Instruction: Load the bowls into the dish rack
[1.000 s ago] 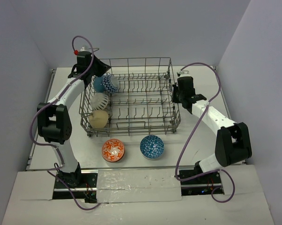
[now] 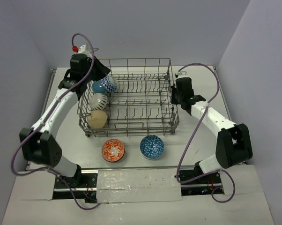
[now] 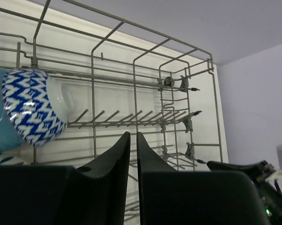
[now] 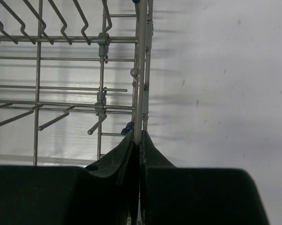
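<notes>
The wire rack [image 2: 138,130] holds several bowls along its left side: a blue-and-white one [image 3: 31,105], a light-blue one [image 2: 98,87], a white striped one [image 2: 98,101] and a cream one [image 2: 97,119]. An orange bowl [image 2: 113,149] and a blue patterned bowl [image 2: 151,146] lie in front of the rack. My left gripper is over the rack's rear-left corner, fingertips close together with a narrow gap. My right gripper is at the rack's right side, its fingers around the vertical-looking rim wire.
Walls enclose the white table [image 2: 202,150] at back and sides. The rack's middle and right are free of bowls. There is bare table to the right of the rack and at the front corners.
My left arm's lower links have swung toward the viewer and left, blurred, and its gripper has shifted slightly. The rack appears shifted slightly left. The right arm is almost unchanged.
</notes>
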